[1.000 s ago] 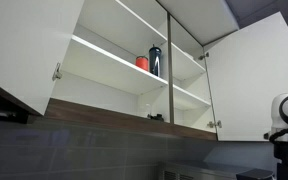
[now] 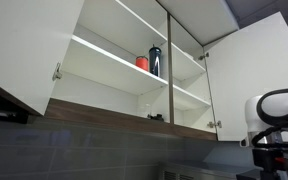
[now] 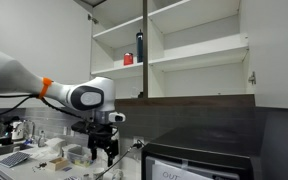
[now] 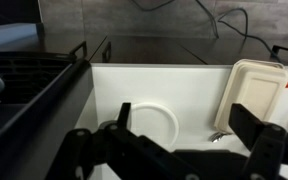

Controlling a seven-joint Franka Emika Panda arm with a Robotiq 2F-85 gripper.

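Note:
In the wrist view my gripper points down over the white counter with its fingers wide apart and nothing between them. Beneath it lies a round white plate, partly covered by the gripper. A beige rectangular container sits on the counter to the right, below the right finger's line. Exterior view 2 has the gripper above the cluttered counter, left of the black appliance. Up in the open cabinet, a red can and a dark bottle stand side by side on a shelf.
A black appliance with a paper sign takes up the counter's right part. The cabinet doors hang open. A metal utensil and a cable lie near the container. Other shelves look empty, except for a small dark object on the bottom shelf.
The arm has moved leftward in exterior view 1, bringing more of its wrist and the gripper into sight. The can, bottle and cabinet are unchanged.

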